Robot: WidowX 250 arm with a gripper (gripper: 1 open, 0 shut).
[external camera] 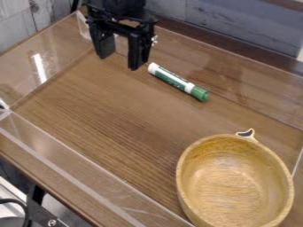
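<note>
My gripper (120, 55) hangs over the back left of the wooden table, its black fingers apart, open, with no object visible between them. Just right of it a white and green tube (178, 82), like a marker or glue stick, lies on the tabletop, angled toward the front right.
A large yellow bowl (235, 183) fills the front right. The wooden table (95, 124) is otherwise bare across its middle and left. A pale wall (249, 27) runs along the back. Cables show at the lower left, beyond the table's edge.
</note>
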